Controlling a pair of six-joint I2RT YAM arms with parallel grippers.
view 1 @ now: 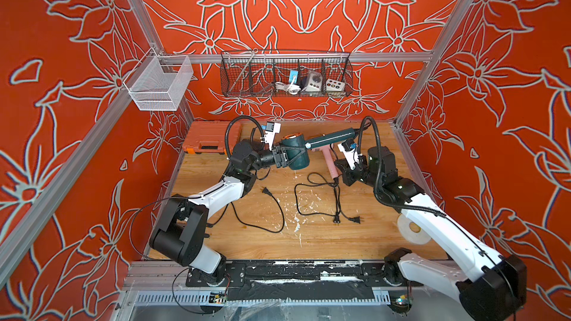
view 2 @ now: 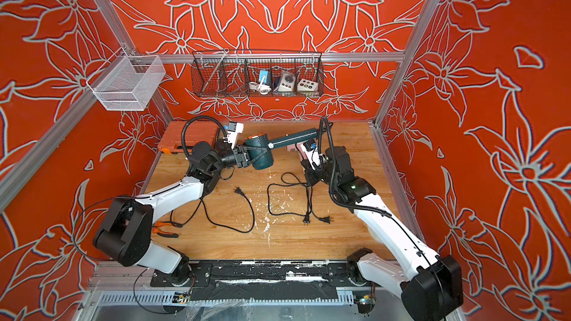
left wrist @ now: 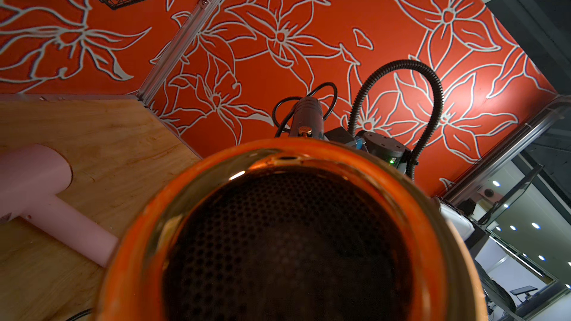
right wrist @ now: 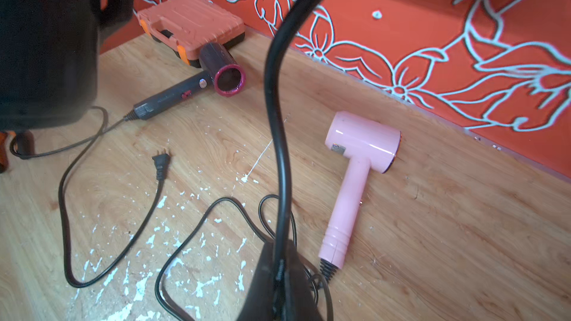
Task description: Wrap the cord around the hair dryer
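A dark teal hair dryer point(view 1: 294, 151) is held aloft by my left gripper point(view 1: 284, 155), shut on its body, its handle pointing right. Its orange-rimmed grille point(left wrist: 279, 261) fills the lower left wrist view. The dryer's black cord point(right wrist: 278, 142) runs down the middle of the right wrist view into my right gripper, which is shut on it below the end of the handle.
A pink hair dryer point(right wrist: 362, 139) and a dark grey-magenta one point(right wrist: 166, 98) lie on the table with loose cords. An orange case point(view 1: 208, 133) sits at the back left. Wire baskets hang above.
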